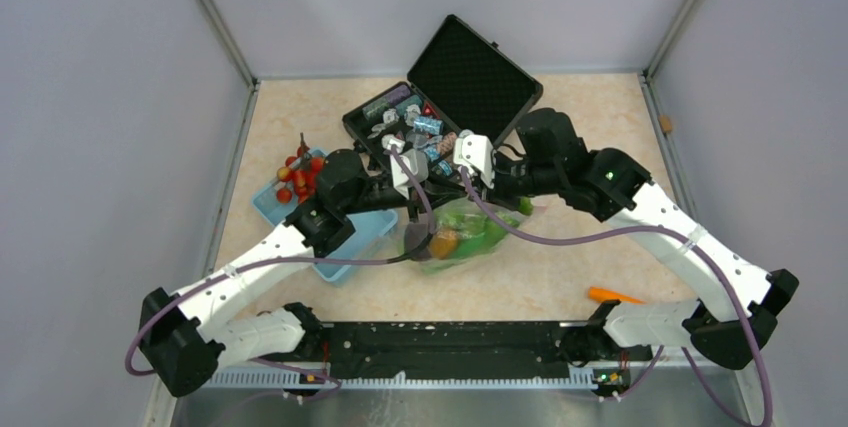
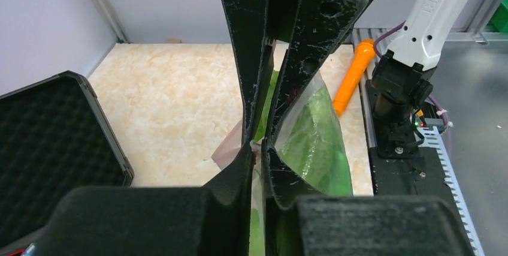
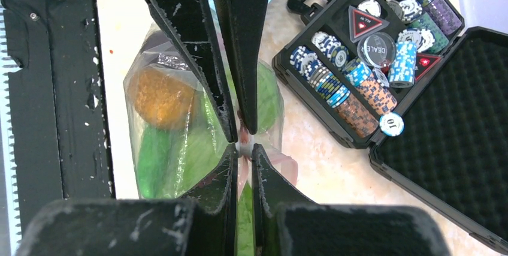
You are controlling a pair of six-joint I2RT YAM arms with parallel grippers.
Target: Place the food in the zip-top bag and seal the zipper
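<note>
The clear zip top bag (image 1: 478,230) stands on the table under both grippers, with a round orange-brown food item (image 3: 162,97), a green item (image 3: 153,159) and a dark item inside. In the right wrist view, my right gripper is shut on the bag's pinkish top edge. Close against it, the left gripper is slightly open around the same edge. A narrow strip of bag shows between its fingers. Whether the zipper is closed cannot be told; the arms hide much of the bag's mouth in the top view.
An open black case (image 1: 472,72) of poker chips stands behind the bag. To the left, a blue tray (image 1: 268,205) holds several red tomatoes (image 1: 300,177); another blue tray part (image 1: 360,237) lies under the left arm. An orange stick (image 1: 612,295) lies front right, with clear table between.
</note>
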